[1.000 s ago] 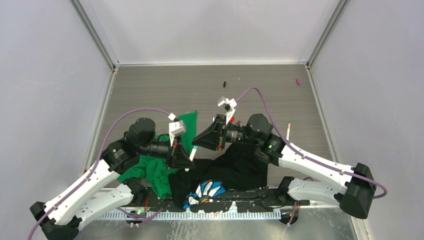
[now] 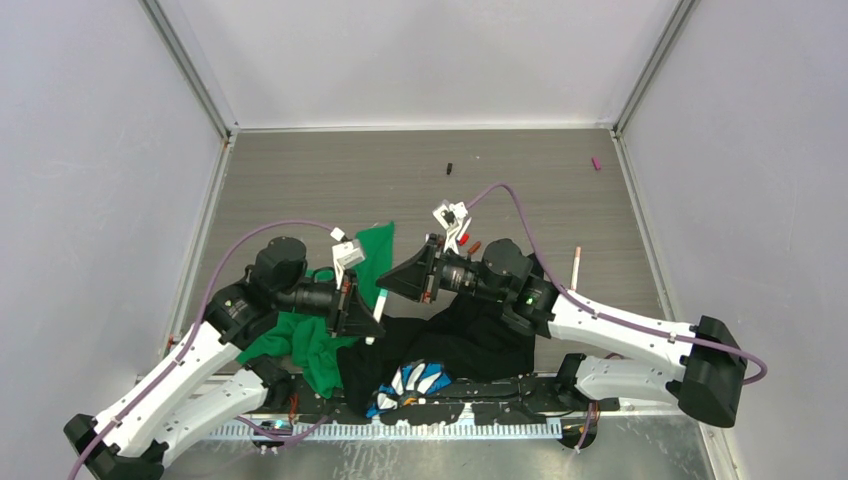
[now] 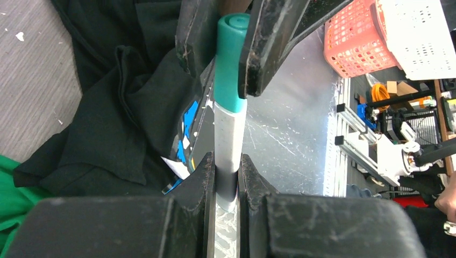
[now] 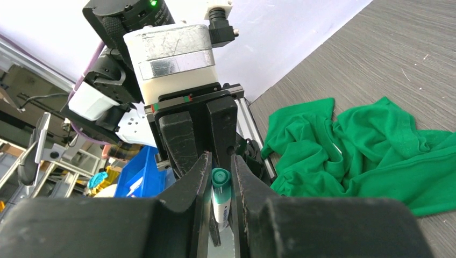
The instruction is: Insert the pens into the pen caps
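A white pen point(image 3: 228, 134) stands between my two grippers, its green cap point(image 3: 232, 59) on the upper end. The cap's lower edge meets the white barrel, with only a thin line between them. My left gripper is shut around the lower barrel. Higher up, my right gripper is shut on the green cap, whose round top shows between the fingers in the right wrist view. From above, the left gripper point(image 2: 376, 326) and right gripper point(image 2: 382, 284) nearly meet over the cloths, with a short white length of the pen showing between them.
A black cap point(image 2: 449, 168) and a pink cap point(image 2: 596, 163) lie far back. A red cap point(image 2: 463, 239) and a brownish one point(image 2: 474, 247) are beside the right arm; another white pen point(image 2: 576, 268) lies right. Green cloth point(image 2: 318, 350) and black cloth point(image 2: 470, 335) cover the front.
Over the last second my right gripper has shifted slightly left, and the capped pen and left gripper have moved a little left too. Both grips look unchanged.
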